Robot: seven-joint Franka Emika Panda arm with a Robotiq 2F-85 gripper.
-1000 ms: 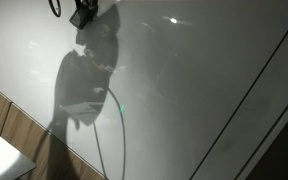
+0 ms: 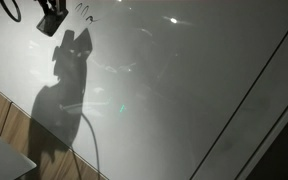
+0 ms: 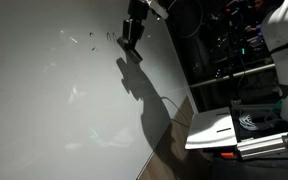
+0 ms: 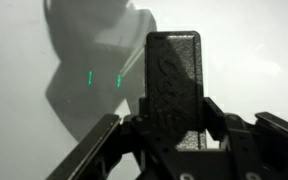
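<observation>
My gripper is shut on a dark rectangular block (image 4: 172, 75), which looks like a board eraser with a raised pattern on its face. The whiteboard (image 2: 194, 70) fills most of exterior view 1. Near its top left, the block (image 2: 51, 22) is held close to the surface; whether it touches cannot be told. Just right of it is a dark handwritten scribble (image 2: 84, 13). Exterior view 2 has the gripper (image 3: 134, 33) at top centre, with small dark marks (image 3: 92, 48) to its left. Small green streaks (image 4: 90, 77) show in the wrist view, marks or glints.
The arm's broad shadow (image 2: 59, 110) covers the board's left part. Wood panelling (image 2: 26, 128) and a white surface (image 2: 2, 158) lie at lower left. Equipment and cables (image 3: 244, 75) crowd the right of exterior view 2. The board's middle is clear.
In exterior view 1 the gripper and block have moved left along the top, and the shadow has shifted left too. The dark scribble now shows to the right of the block.
</observation>
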